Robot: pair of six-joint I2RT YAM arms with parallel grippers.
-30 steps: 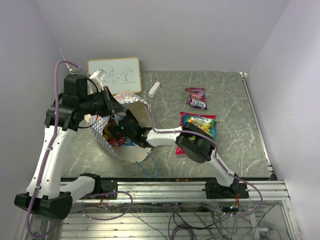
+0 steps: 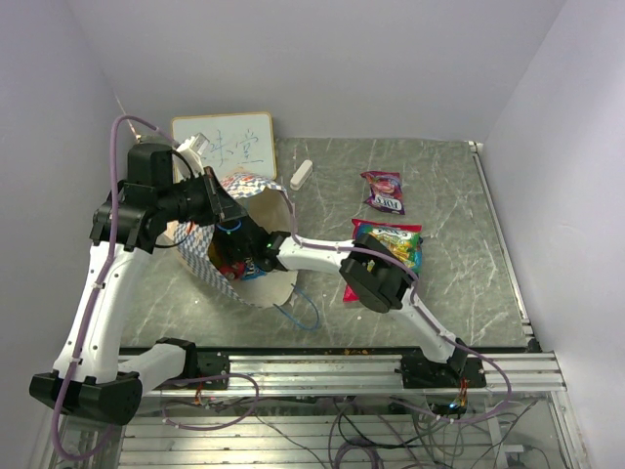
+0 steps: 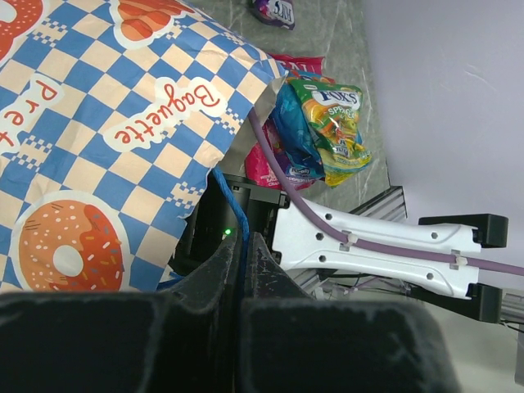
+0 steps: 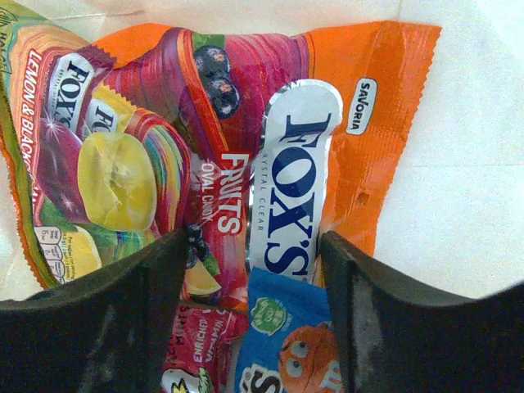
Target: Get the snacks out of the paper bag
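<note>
The blue-and-cream checked paper bag (image 3: 164, 139) lies on its side, mouth toward the right, in the top and left wrist views. At its upper rim my left gripper is shut on the blue bag handle (image 3: 234, 201). My right gripper reaches inside the bag, its fingers part open. Between and beyond its blurred fingers are an orange Fox's candy packet (image 4: 360, 164), a blue packet (image 4: 282, 336) and a dark red packet (image 4: 196, 348). Whether the fingers touch these packets, I cannot tell.
Taken-out snacks lie on the grey table (image 2: 469, 264): a yellow-green packet (image 2: 400, 244) among other packets, close to my right arm, and a purple-red packet (image 2: 385, 191) farther back. A whiteboard (image 2: 225, 142) and a white eraser (image 2: 301, 175) lie behind the bag.
The right gripper has shifted slightly inside the bag, and its forearm has swung a little. The bag's loose lower handle has moved slightly. My left arm stays nearly still at the bag's rim.
</note>
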